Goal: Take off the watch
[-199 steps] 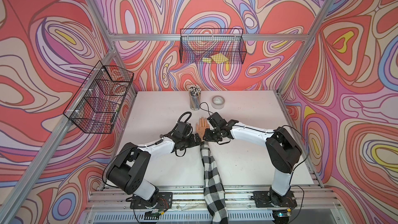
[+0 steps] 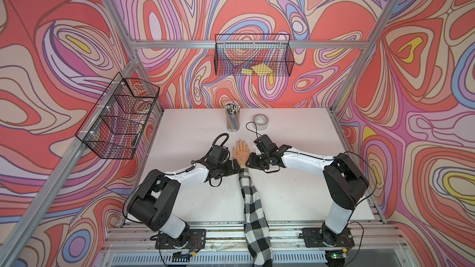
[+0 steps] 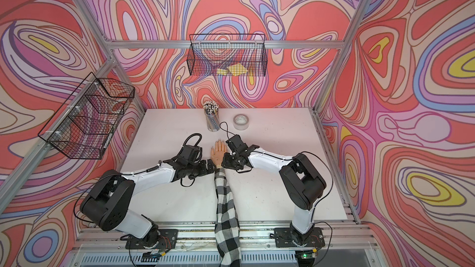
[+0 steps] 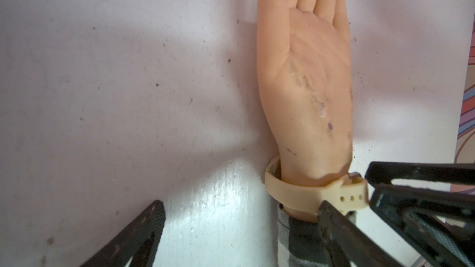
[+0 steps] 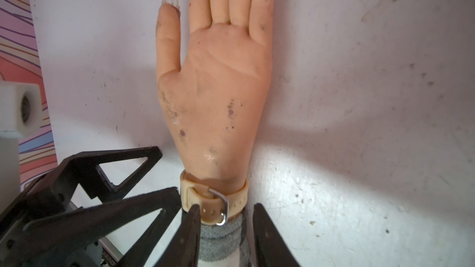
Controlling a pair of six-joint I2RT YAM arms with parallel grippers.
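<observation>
A cream watch strap (image 4: 301,195) goes around the wrist of a palm-up mannequin hand (image 5: 217,89), just above its checked sleeve (image 2: 253,207). In the right wrist view its metal buckle (image 5: 225,208) lies on the palm side, with the strap through it. The watch face is hidden under the wrist. My right gripper is open, fingertips apart above the buckle, nothing gripped. To the left of the wrist, my left gripper is open too, its right fingertip overlapping the strap's lower edge in its own view; contact cannot be told.
A cup of pencil-like sticks (image 2: 232,116) and a tape roll (image 2: 260,120) stand behind the hand. Wire baskets (image 2: 253,59) hang at the back and left. The white table (image 2: 301,197) is free on both sides. Both grippers are close together at the wrist.
My right gripper has shifted a little to the right, and its arm with it. The left arm has stayed put. The hand and sleeve have shifted very slightly.
</observation>
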